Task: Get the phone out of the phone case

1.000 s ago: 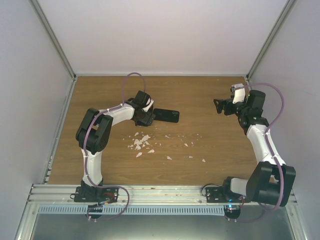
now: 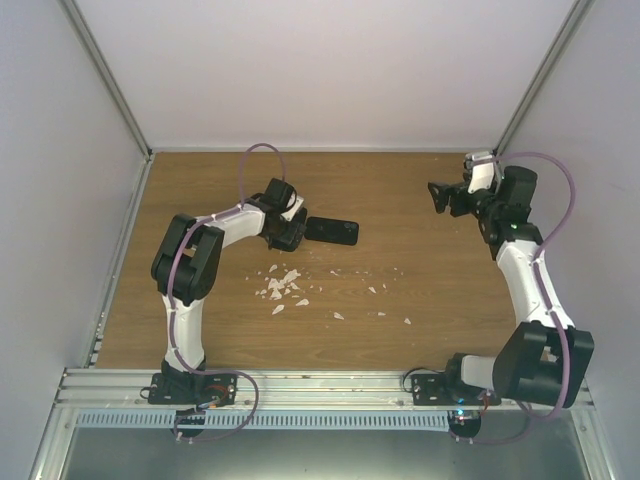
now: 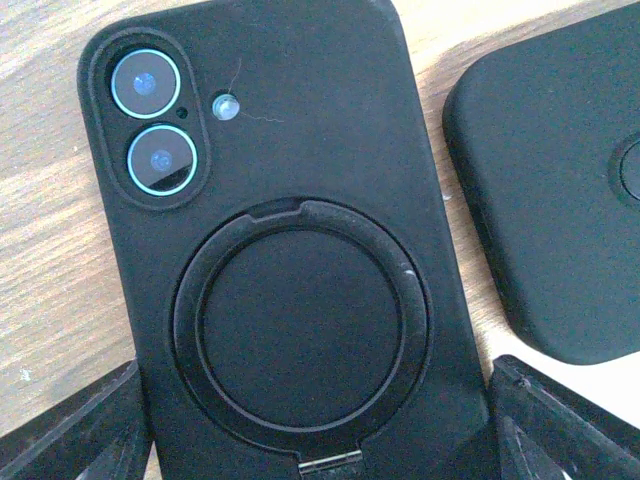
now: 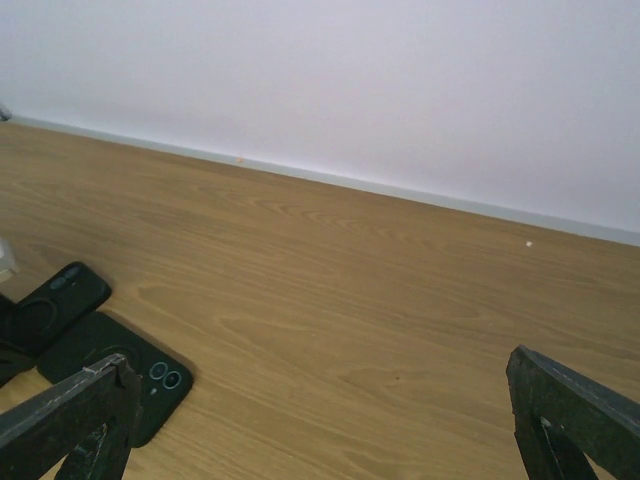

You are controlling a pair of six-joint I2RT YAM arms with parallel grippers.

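Observation:
A black phone [image 3: 300, 300] with two lenses and a raised ring on its back lies on the table, seen close up in the left wrist view. Whether a separate case surrounds it is hard to tell. Over its lower part, my left gripper has one finger at each long edge; whether they press on it does not show. Right beside it is a second flat black piece, which from above is a dark rectangle [image 2: 332, 231] and in the right wrist view has two lenses [image 4: 165, 375]. My right gripper stands open and empty, far to the right.
White flakes [image 2: 283, 284] are scattered on the wooden table in front of the two black pieces. The table's middle and right [image 2: 410, 270] are otherwise mostly bare. Behind it rises a white wall [image 2: 330, 80].
My left gripper has shifted slightly to the left. The right arm has moved a little away from the front edge. The second black piece has not moved.

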